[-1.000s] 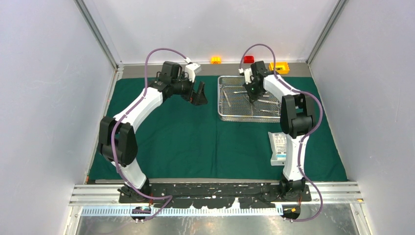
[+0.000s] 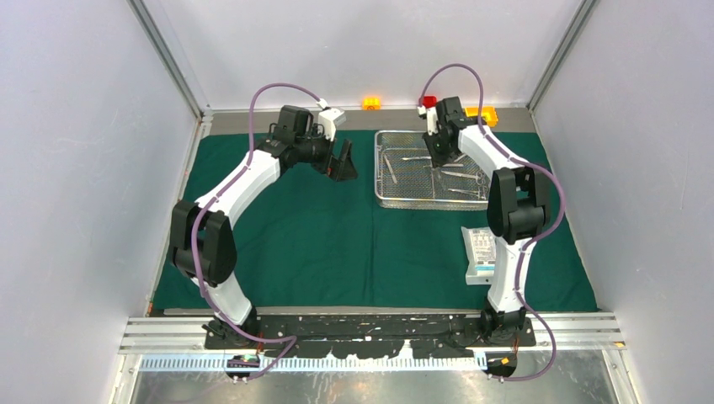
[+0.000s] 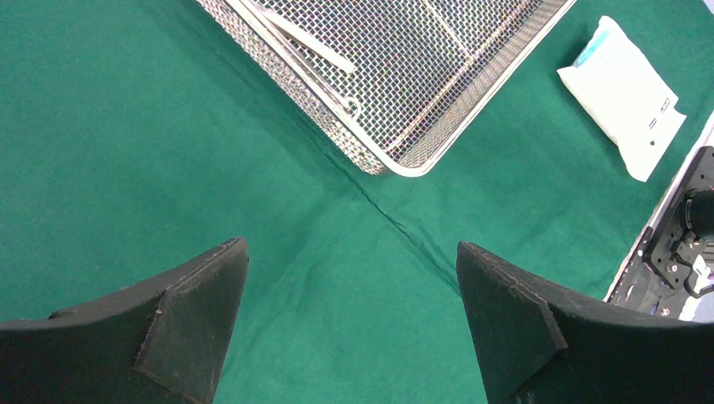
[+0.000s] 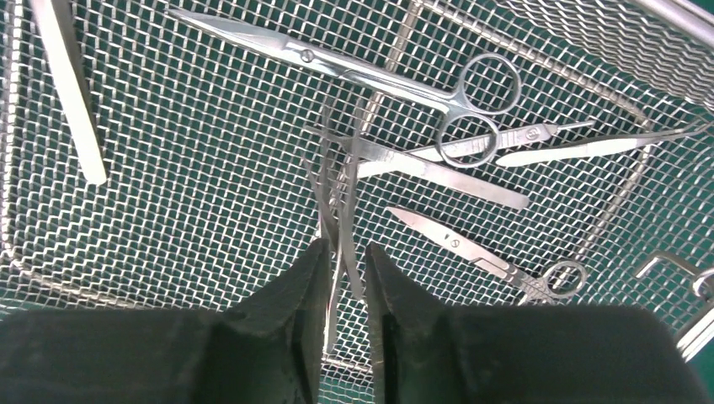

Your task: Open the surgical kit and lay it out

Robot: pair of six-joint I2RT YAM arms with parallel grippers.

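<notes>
A wire mesh tray [image 2: 404, 200] lies on the green cloth, with surgical instruments inside. My right gripper is over the tray, its fingers a narrow gap apart. Blurred thin tweezer-like instruments [image 4: 349, 219] run between and beyond its fingertips; whether they touch the fingers is unclear. Large scissors [image 4: 362, 74], small scissors [image 4: 471, 250], a flat-handled tool [image 4: 438, 177] and a white-handled one [image 4: 71, 101] lie on the mesh. My left gripper is wide open and empty above bare cloth, left of the tray.
A white package with a printed label [image 2: 481, 252] rests on the cloth below the tray, beside the right arm. Yellow [image 2: 371, 103] and red [image 2: 429, 102] bins stand along the back. The cloth's left and centre are clear.
The left arm has stayed put.
</notes>
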